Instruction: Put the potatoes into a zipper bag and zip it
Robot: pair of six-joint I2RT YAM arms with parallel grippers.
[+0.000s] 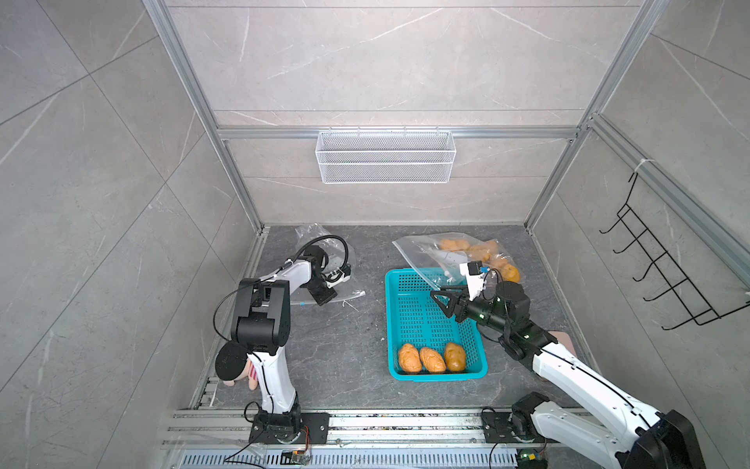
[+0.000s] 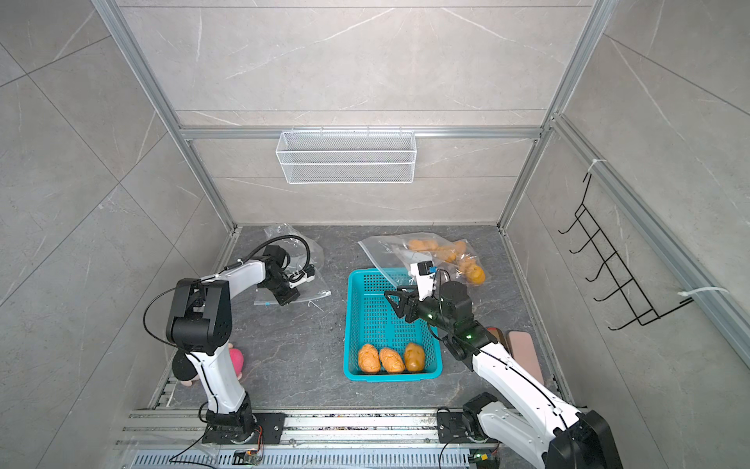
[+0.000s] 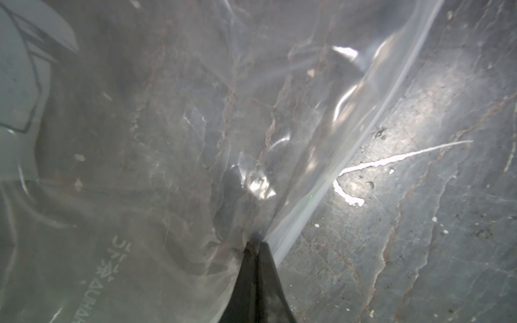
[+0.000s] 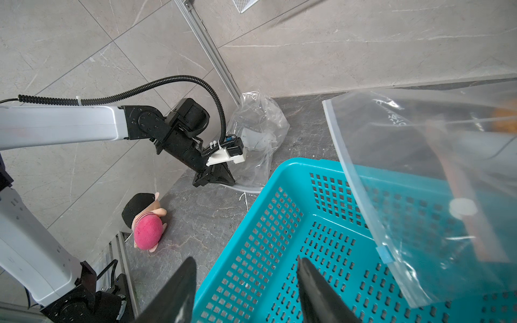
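An empty clear zipper bag lies on the table at left. My left gripper is down at its zipper edge, fingertips together; whether any film is pinched between them I cannot tell. A second bag, holding several potatoes, lies at back right, overlapping the teal basket. Three potatoes sit along the basket's front. My right gripper hovers open over the basket, with nothing between its fingers.
A plush toy lies at front left. A pink object is right of the basket. A wire shelf hangs on the back wall, hooks on the right wall. The table between left bag and basket is clear.
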